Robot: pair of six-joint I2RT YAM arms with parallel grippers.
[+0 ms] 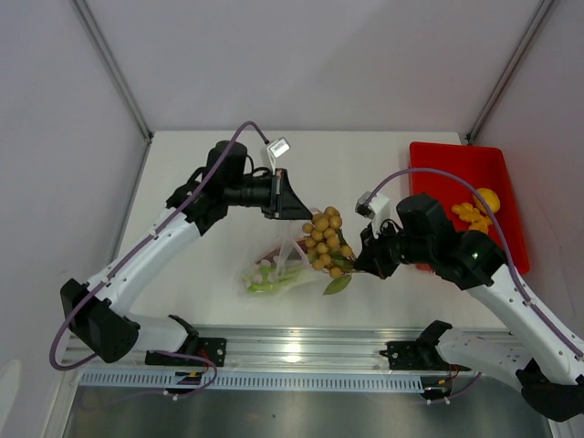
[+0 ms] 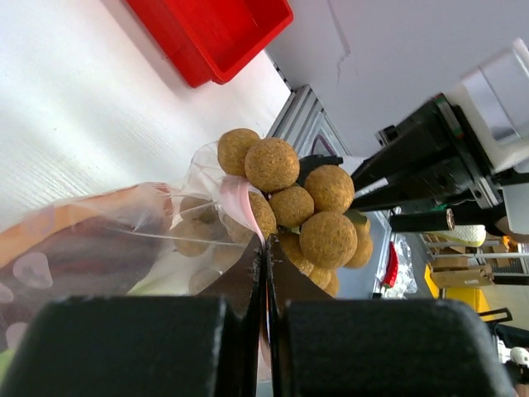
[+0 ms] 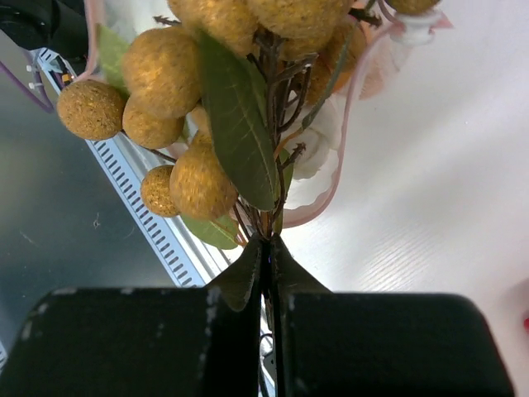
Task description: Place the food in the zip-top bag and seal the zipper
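Note:
A clear zip top bag (image 1: 274,269) with pink edging lies at the table's centre, light green and dark items showing inside. My left gripper is shut on the bag's rim. My right gripper is shut on the thin stems of a longan-like bunch (image 1: 328,233) of brown balls with green leaves (image 3: 235,124). The bunch sits at the bag's mouth, with some balls seen behind the plastic in the left wrist view. How far inside the others are is unclear.
A red bin (image 1: 438,155) at the back right holds yellow food items (image 1: 485,201). The table left of and behind the bag is clear. The table's front edge and metal rail lie just below the bag.

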